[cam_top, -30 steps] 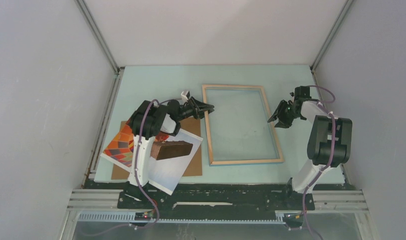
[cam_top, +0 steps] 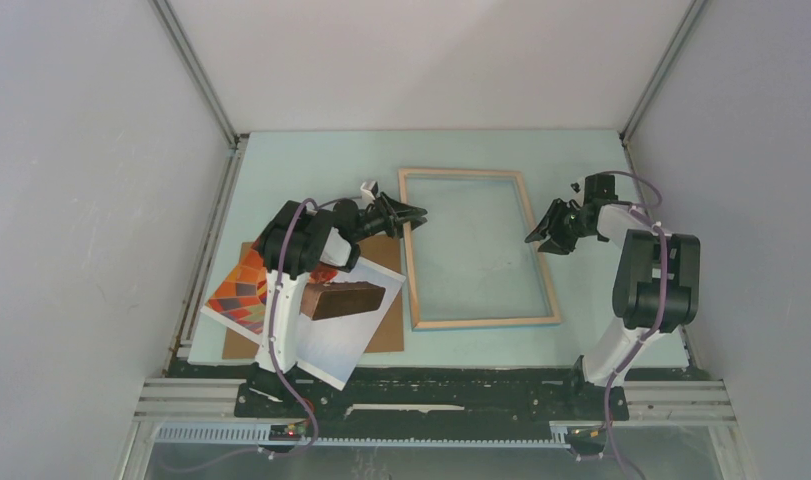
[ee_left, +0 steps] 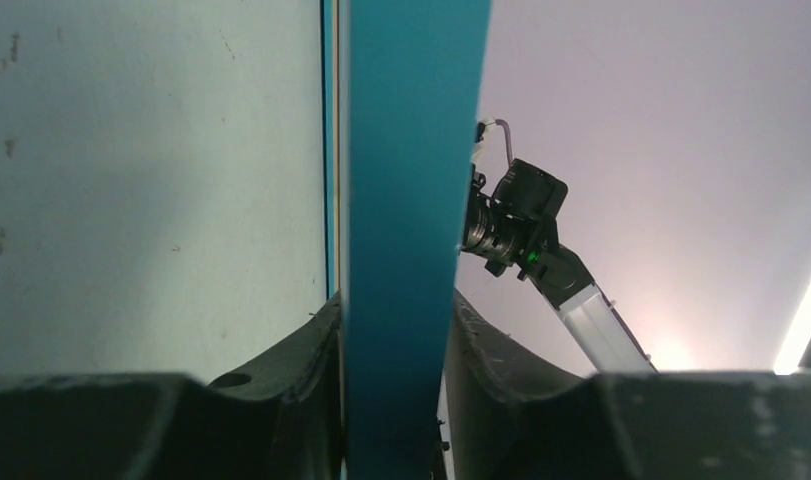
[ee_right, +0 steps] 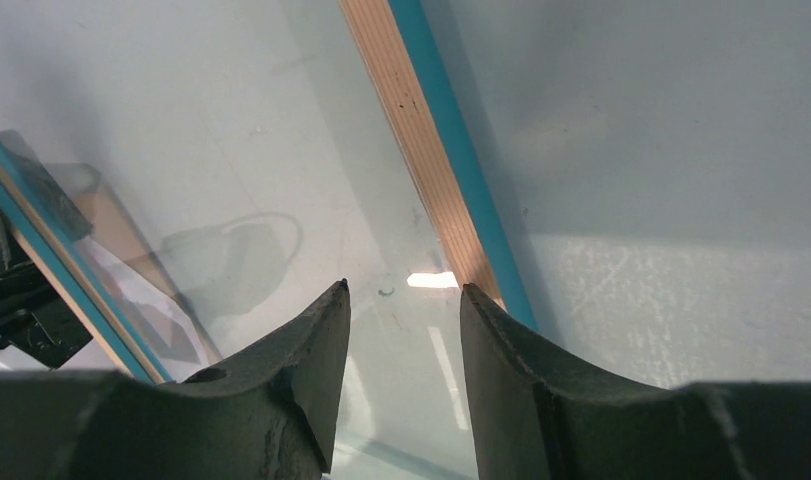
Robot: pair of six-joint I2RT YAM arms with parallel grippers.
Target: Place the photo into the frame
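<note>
The empty wooden frame (cam_top: 486, 322), pale wood with blue-green outer edges, is held up off the table. My left gripper (cam_top: 417, 218) is shut on its left bar; the blue-green side (ee_left: 411, 150) of that bar fills the space between the fingers in the left wrist view. At the right bar, my right gripper (cam_top: 537, 243) has its fingers apart. In the right wrist view that bar (ee_right: 421, 140) runs down behind one fingertip (ee_right: 473, 310), and nothing is clasped. Left of the frame lie a colourful photo (cam_top: 243, 292) and a pale photo (cam_top: 346, 340) showing a brown shape.
A brown board (cam_top: 388, 325) lies under the photos, close to the frame's left bar. The left arm hangs over part of the photos. Table surface (cam_top: 321, 150) behind the frame is clear.
My right gripper has moved a little left to the right bar. The left arm and photos look unchanged.
</note>
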